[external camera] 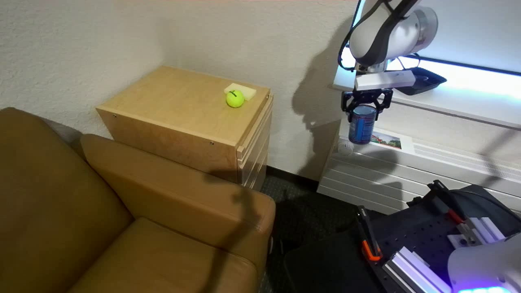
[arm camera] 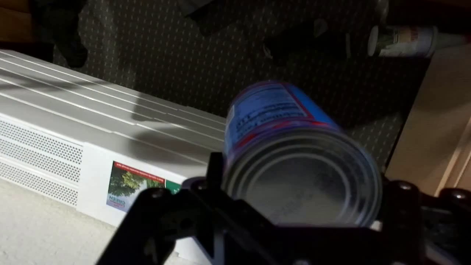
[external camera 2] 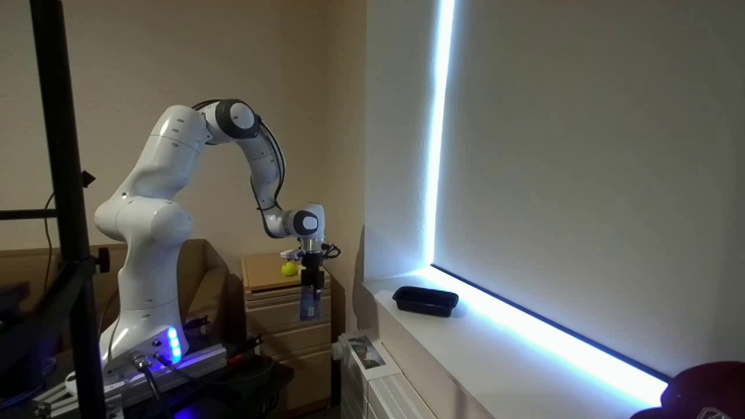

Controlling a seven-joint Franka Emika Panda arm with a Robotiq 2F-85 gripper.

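Note:
A blue can (external camera: 362, 126) with a red-edged label hangs in the air, and my gripper (external camera: 364, 111) is shut on its upper end. From the wrist, the can's (arm camera: 300, 181) metal end faces the camera, with dark fingers on both sides of it. Exterior view 2 has the same can (external camera 2: 310, 306) below the gripper, in front of the wooden cabinet. On the white windowsill lies a black tray (external camera 2: 424, 301), apart from the can and partly behind my wrist in exterior view 1.
A yellow-green ball (external camera: 235, 98) and a pale yellow block (external camera: 242, 90) rest on the wooden cabinet (external camera: 171, 105). The white radiator (external camera: 371, 168) stands beneath the sill. A tan sofa (external camera: 180, 180) is at the left. Bare windowsill extends in front of the tray.

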